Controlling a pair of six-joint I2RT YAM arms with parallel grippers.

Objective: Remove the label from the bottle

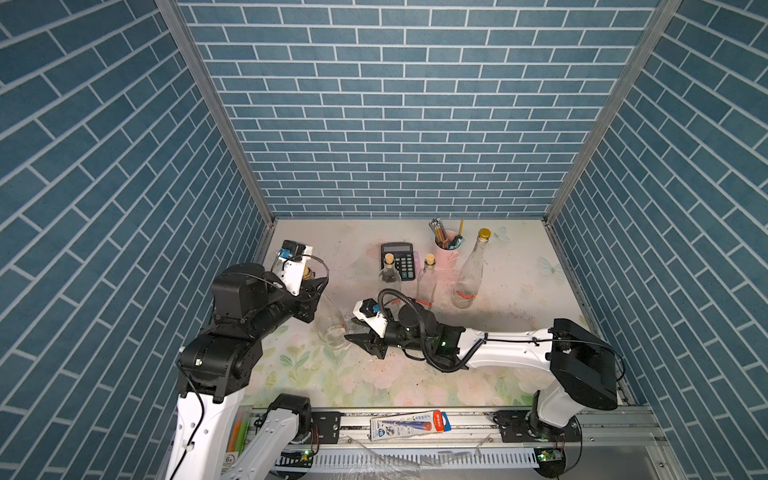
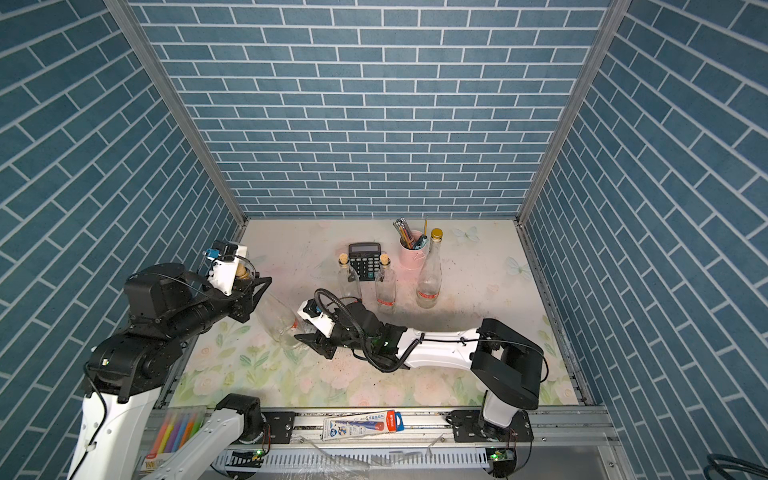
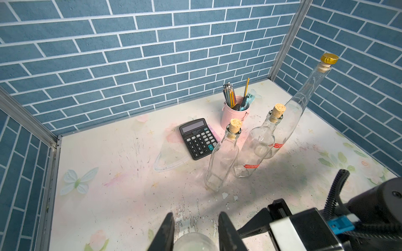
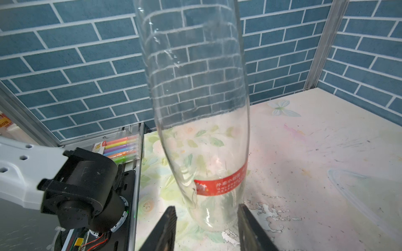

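Observation:
A clear glass bottle (image 1: 326, 318) hangs tilted over the left of the table, with my left gripper (image 1: 310, 299) shut on its upper part. In the left wrist view only the bottle's pale round end (image 3: 195, 243) shows between the left fingers. Around its lower body runs a red label (image 4: 222, 183) with white print, its left end standing in plain sight. My right gripper is open near the bottle's base. Nothing is visibly held between its fingers; whether either touches the glass, I cannot tell.
Two corked bottles (image 3: 224, 156) (image 3: 255, 146) and a taller gold-capped bottle (image 3: 295, 108) stand on the table. Behind them are a calculator (image 3: 196, 138) and a pink pen cup (image 3: 234, 115). Worn, peeling spots (image 4: 268, 215) in the table's covering lie near the held bottle. The front left tabletop is free.

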